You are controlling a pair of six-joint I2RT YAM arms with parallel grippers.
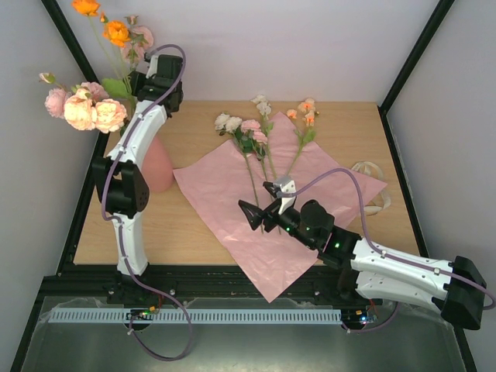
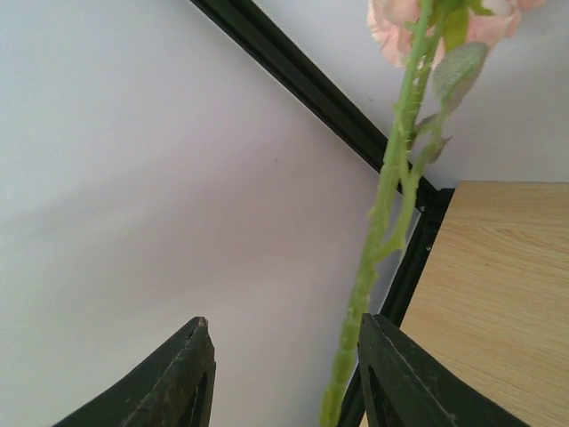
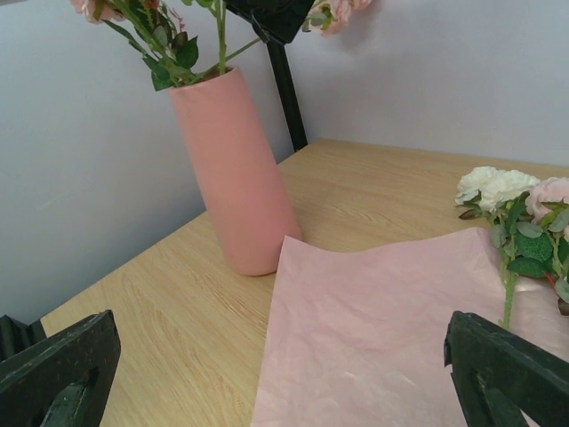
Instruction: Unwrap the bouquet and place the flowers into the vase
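The pink vase (image 3: 233, 182) stands at the left of the table, holding pink and orange flowers (image 1: 116, 32). My left gripper is high at the vase's mouth, open; a green stem (image 2: 378, 222) with pink blooms rises just beyond its fingers. Loose white, pink and peach flowers (image 1: 256, 133) lie on the pink wrapping paper (image 1: 217, 201). Over that paper my right gripper (image 1: 260, 205) hangs open and empty, below the flower heads in the top view.
A cream ribbon (image 1: 372, 174) lies at the table's right side. Bare wooden table (image 1: 101, 240) shows at the front left. Walls and dark frame posts bound the table at the back and sides.
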